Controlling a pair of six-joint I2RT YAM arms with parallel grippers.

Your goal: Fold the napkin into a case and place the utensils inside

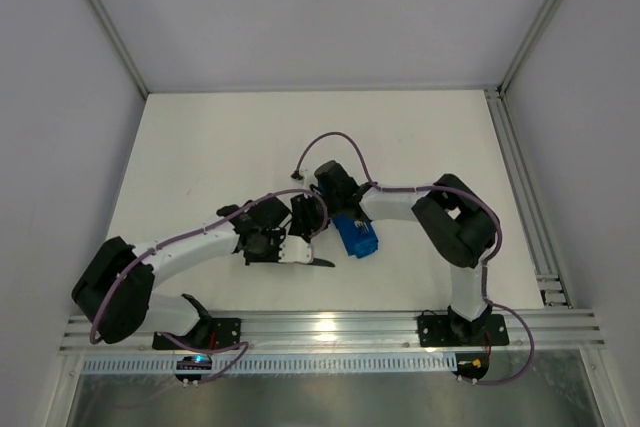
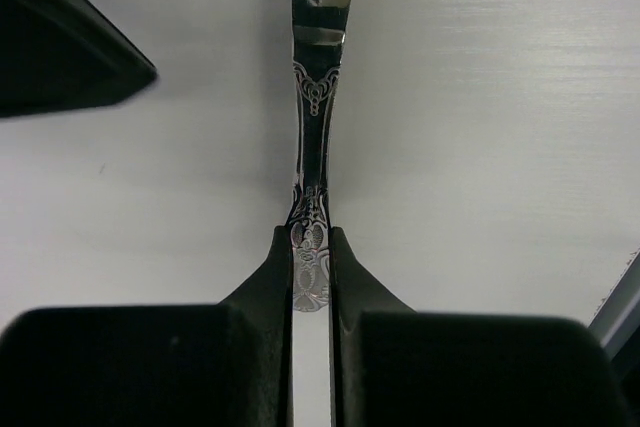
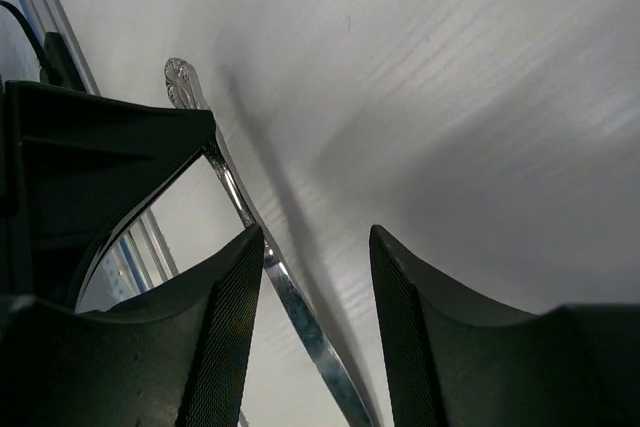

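A silver knife (image 2: 318,117) with an ornate handle is held in my left gripper, shut on the handle; in the top view its blade sticks out rightward near the table's front. My right gripper is open over the knife (image 3: 315,342), the blade in the gap between its fingers in its view. The blue napkin (image 1: 362,240) lies under and in front of the right arm, partly hidden, with a small metal piece on it.
The white table (image 1: 200,137) is clear at the back and at the right. Both arms sit close together at the centre. A metal rail (image 1: 325,322) runs along the front edge.
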